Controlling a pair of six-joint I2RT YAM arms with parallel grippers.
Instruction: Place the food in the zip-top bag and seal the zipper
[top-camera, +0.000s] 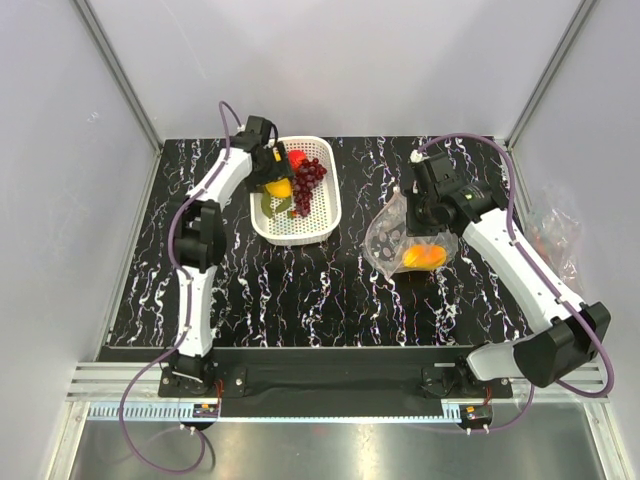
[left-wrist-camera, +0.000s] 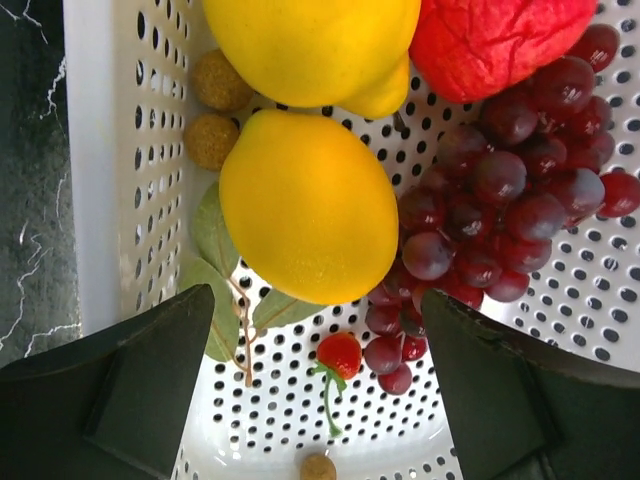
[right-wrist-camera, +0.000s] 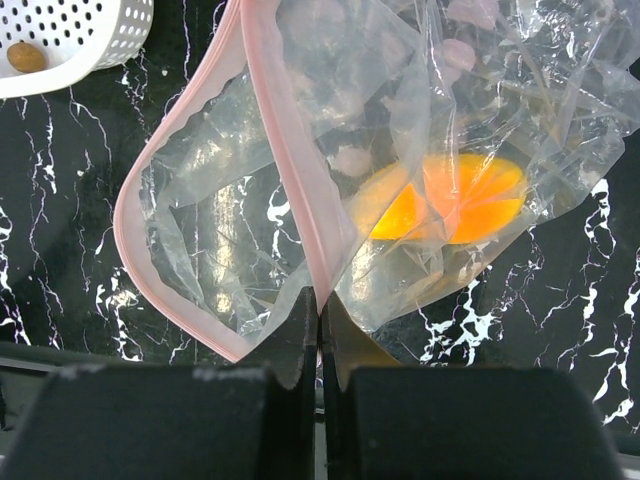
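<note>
My left gripper is open over the white perforated basket (top-camera: 285, 233), above a yellow fruit (left-wrist-camera: 305, 200). Around it lie another yellow fruit (left-wrist-camera: 310, 40), a red wrinkled item (left-wrist-camera: 495, 35), grapes (left-wrist-camera: 500, 180), a strawberry (left-wrist-camera: 338, 353), leaves (left-wrist-camera: 215, 310) and small brown balls (left-wrist-camera: 210, 140). My right gripper is shut on the pink-zippered edge of the clear bag (right-wrist-camera: 230, 140), holding it up. A yellow-orange food (right-wrist-camera: 440, 200) lies inside the bag.
Bare black marbled table (top-camera: 290, 300) lies in front of the basket and between it and the bag. Another clear bag (top-camera: 555, 240) is at the far right, beside the wall.
</note>
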